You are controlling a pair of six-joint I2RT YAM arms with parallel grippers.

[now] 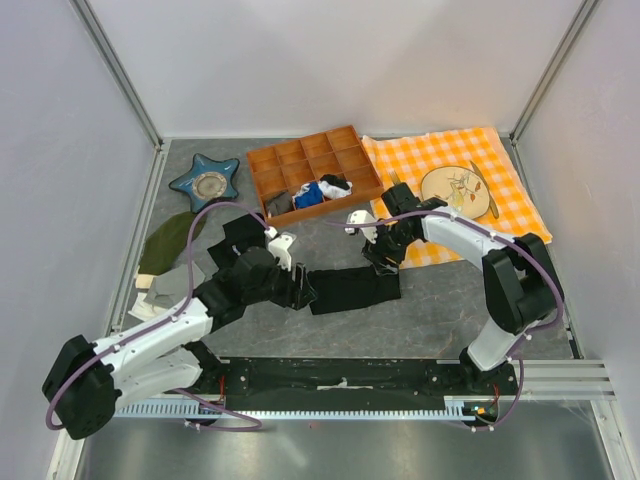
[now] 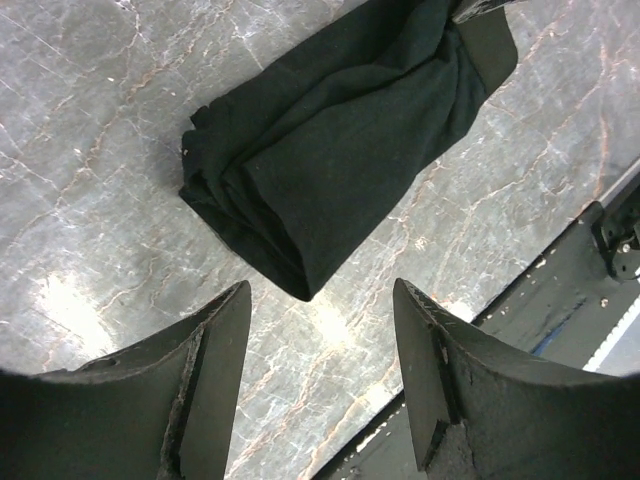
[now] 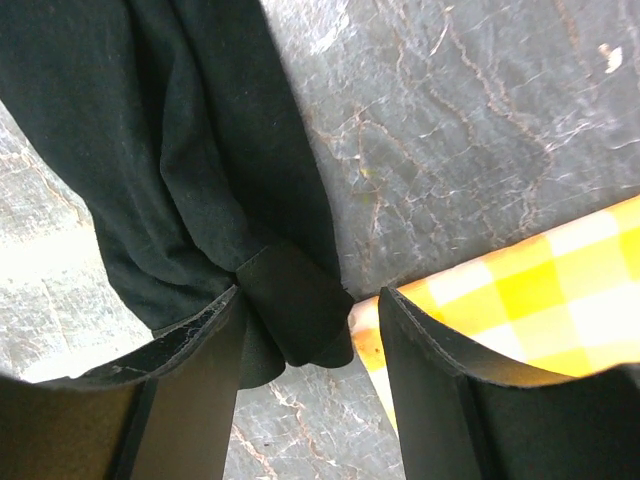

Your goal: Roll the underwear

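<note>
Black underwear [image 1: 350, 290] lies as a folded strip on the grey table, its length running between my two grippers. In the left wrist view its near end [image 2: 300, 200] lies ahead of my left gripper, whose fingers stand apart with only bare table between them. My right gripper is open at the other end, where a bunched fold of the underwear [image 3: 295, 300] lies against its left finger [image 3: 215, 340].
Behind stands a brown divided box [image 1: 315, 160] holding a few rolled cloths. An orange checked cloth [image 1: 420, 150] with a plate [image 1: 455, 192] and cutlery is at right. More dark garments [image 1: 240, 238] lie at left, near a blue star-shaped dish [image 1: 207, 182].
</note>
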